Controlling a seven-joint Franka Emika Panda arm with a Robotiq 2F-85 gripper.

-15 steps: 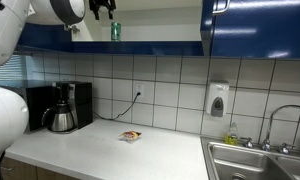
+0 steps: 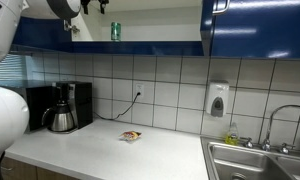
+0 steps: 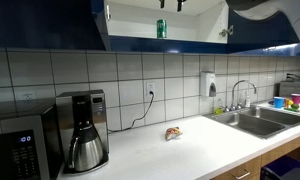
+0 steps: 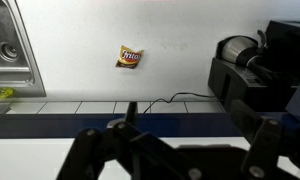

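High up in the open cabinet, a green can (image 2: 116, 32) stands upright on the shelf; exterior view 2 shows the same can (image 3: 161, 29). My gripper (image 2: 94, 9) is at the top edge of exterior view 1, above and slightly left of the can, apart from it. In the wrist view, the fingers of my gripper are spread wide with nothing between them, and the can does not appear. A small yellow and brown snack bag (image 4: 129, 57) lies on the white counter (image 2: 95, 148).
A coffee maker with a steel carafe (image 3: 87, 148) and a microwave (image 3: 21, 150) occupy one end of the counter. Toward the other end is the sink (image 2: 245, 163). Blue cabinet doors (image 2: 260, 30) flank the open shelf. Much of the counter is bare.
In exterior view 1 my gripper has risen and shifted a little left, away from the can. The can and the snack bag have stayed where they were.
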